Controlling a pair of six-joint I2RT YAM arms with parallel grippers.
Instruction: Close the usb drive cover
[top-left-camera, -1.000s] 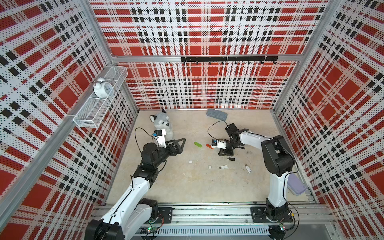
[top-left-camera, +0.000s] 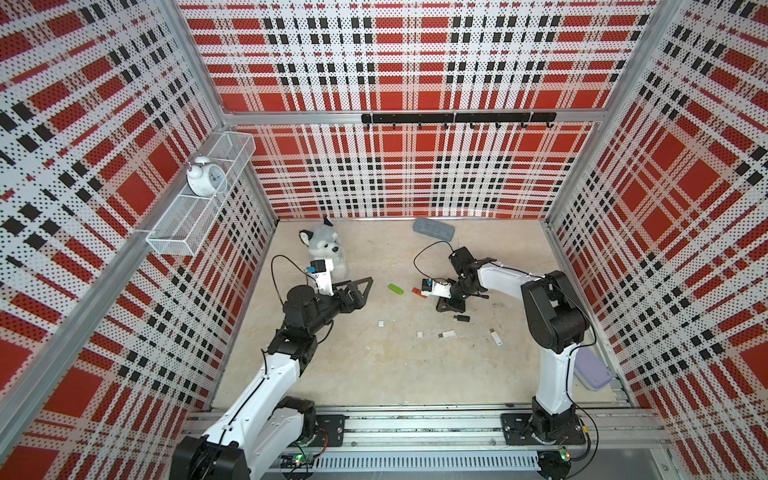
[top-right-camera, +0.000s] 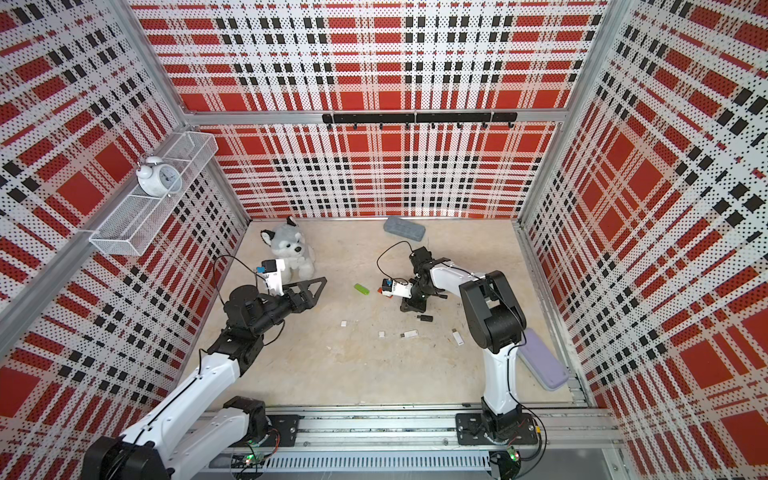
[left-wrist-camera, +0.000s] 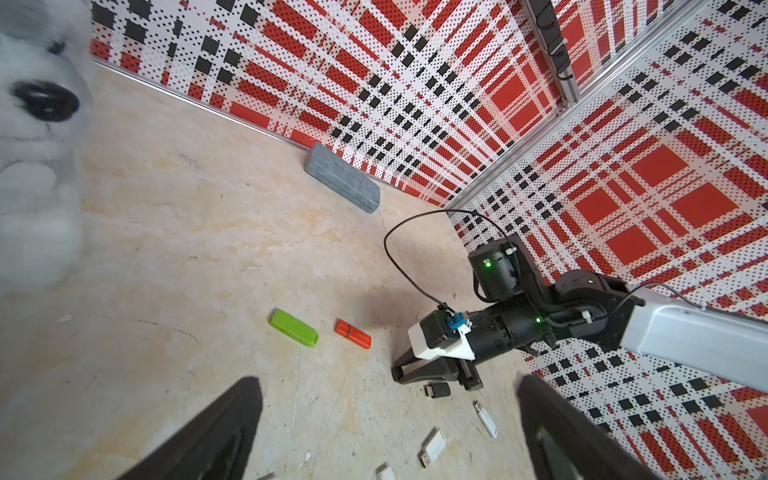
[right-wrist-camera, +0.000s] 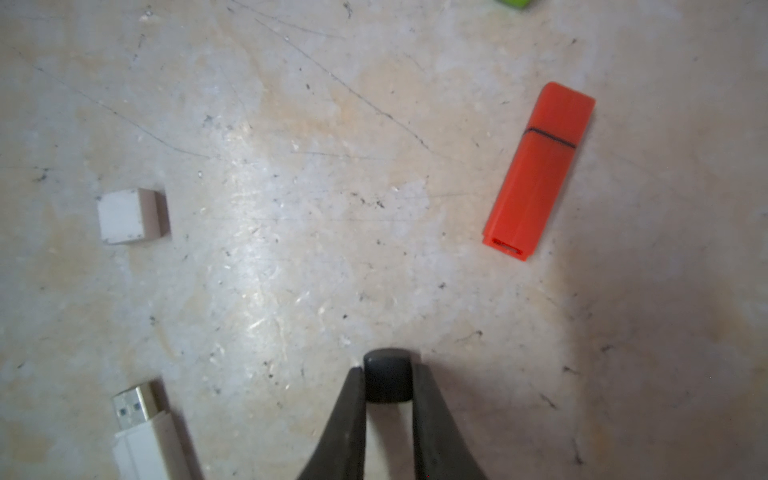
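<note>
In the right wrist view my right gripper is shut on a small black cap (right-wrist-camera: 389, 374), low over the table. A black USB drive (top-left-camera: 462, 318) with its plug bare lies just in front of that gripper in the top left view. The red USB drive (right-wrist-camera: 537, 172) has its cover on. A green drive (left-wrist-camera: 293, 327) lies farther left. One white drive (right-wrist-camera: 150, 444) shows its metal plug, and a small white cap (right-wrist-camera: 129, 216) lies apart from it. My left gripper (top-left-camera: 369, 292) stands open and empty, well to the left, above the table.
Another white drive (top-left-camera: 496, 337) lies to the right, and another white cap (top-left-camera: 381, 324) farther left. A plush husky (top-left-camera: 326, 246) sits at the back left, a grey case (top-left-camera: 433, 229) at the back. A purple case (top-left-camera: 592, 369) rests front right. The front table area is otherwise clear.
My right gripper has shifted very slightly, toward the left in the top left view. The left arm and the things on the table look unmoved.
</note>
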